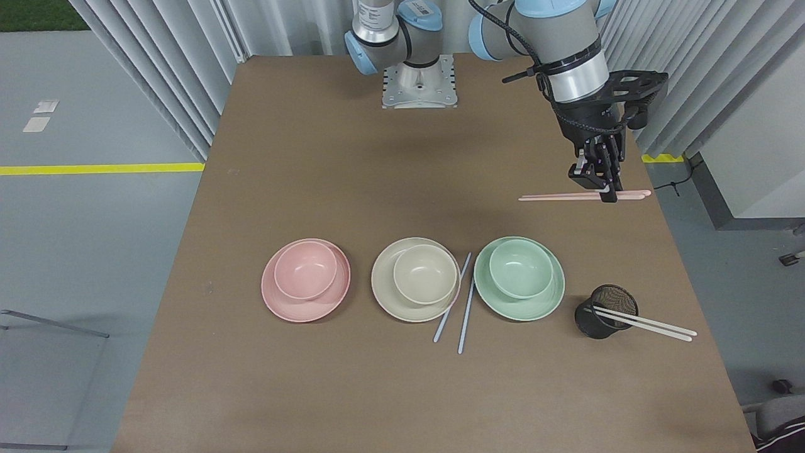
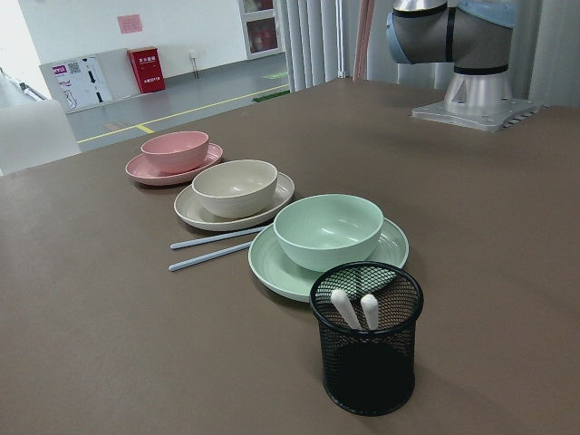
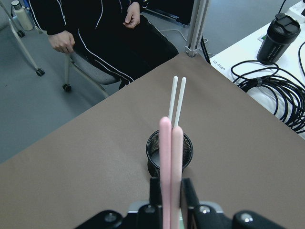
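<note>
My gripper (image 1: 604, 192) is shut on a pair of pink chopsticks (image 1: 551, 197), held tilted, thick ends up, above the table's right back part; in the wrist view they (image 3: 165, 162) point up between the fingers. The black mesh cup (image 1: 596, 321) stands at the table's front right with white chopsticks (image 1: 664, 332) leaning in it. Pink, cream and green bowls (image 1: 305, 268) sit on matching plates in a row. Two pale blue chopsticks (image 1: 464, 324) lie between the cream and green plates.
The brown table (image 1: 377, 385) is otherwise clear at front and back. My arm's base (image 1: 419, 94) is at the back edge. A person (image 3: 105, 38) sits beside the table in the wrist view, near a white side table with coiled cable (image 3: 281, 95).
</note>
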